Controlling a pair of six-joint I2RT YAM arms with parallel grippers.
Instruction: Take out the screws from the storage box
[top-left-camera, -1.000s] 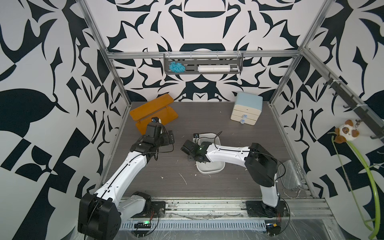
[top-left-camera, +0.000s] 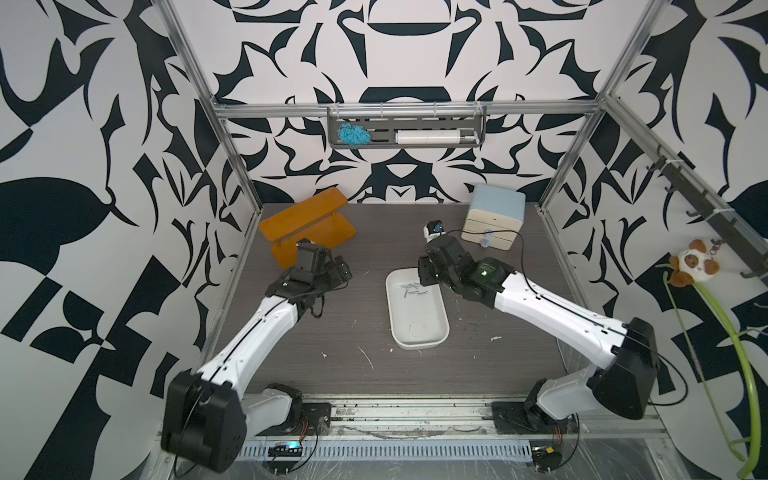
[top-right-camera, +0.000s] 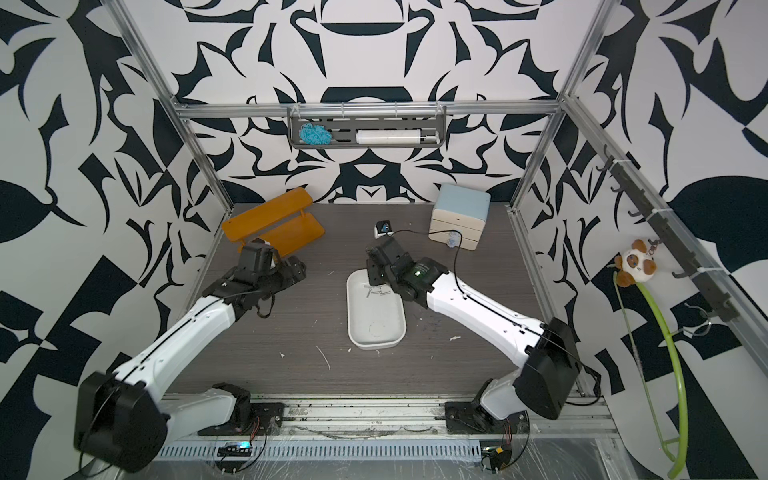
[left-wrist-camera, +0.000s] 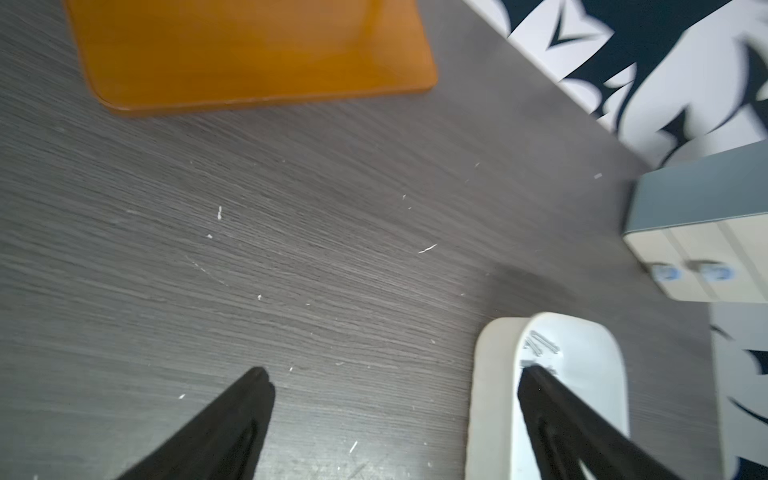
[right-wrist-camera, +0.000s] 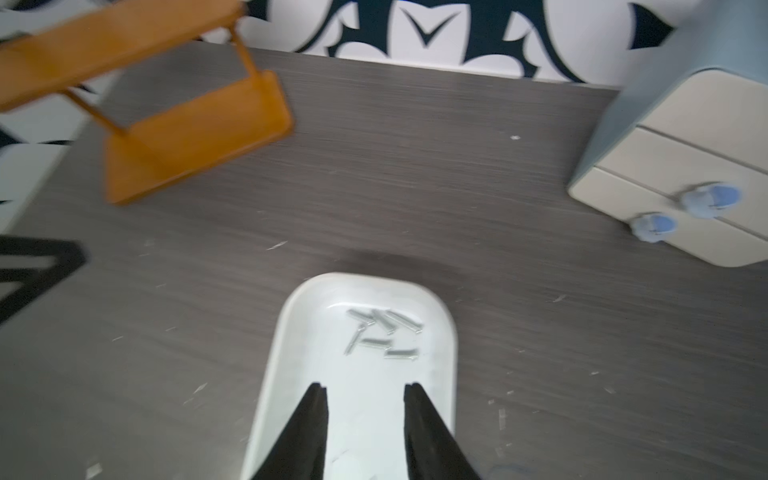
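Several small grey screws (right-wrist-camera: 406, 320) lie in the upper part of a white tray (top-left-camera: 417, 324) at mid-table. A box with a blue top (top-left-camera: 495, 200), cream drawers and pale blue knobs stands at the back right. My right gripper is over the tray, its fingers apart with nothing seen between them. Further left, my left gripper hangs above bare table left of the tray, open and empty.
An orange two-tier stand (top-left-camera: 308, 240) sits at the back left, behind the left arm. A rail shelf on the back wall holds a blue bundle (top-left-camera: 354, 133) and a white cylinder (top-left-camera: 428, 137). The table between stand and box is clear.
My right arm has swung up and back, toward the drawer box, uncovering more of the tray. The left arm has shifted slightly.
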